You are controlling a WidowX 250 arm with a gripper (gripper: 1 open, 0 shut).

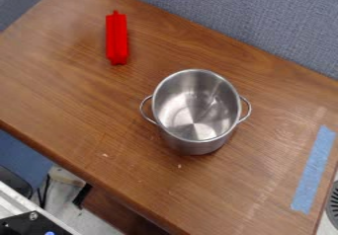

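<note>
A steel pot [196,113] with two side handles stands upright on the wooden table [93,120], right of centre, and looks empty. A red elongated object [117,39] lies at the upper left of the table, apart from the pot. I cannot make out my gripper in this view.
A strip of blue tape [311,168] is on the table's right side. A grey padded surface borders the back. The table's front edge runs diagonally at the lower left, with cables beyond it. The table's middle left is clear.
</note>
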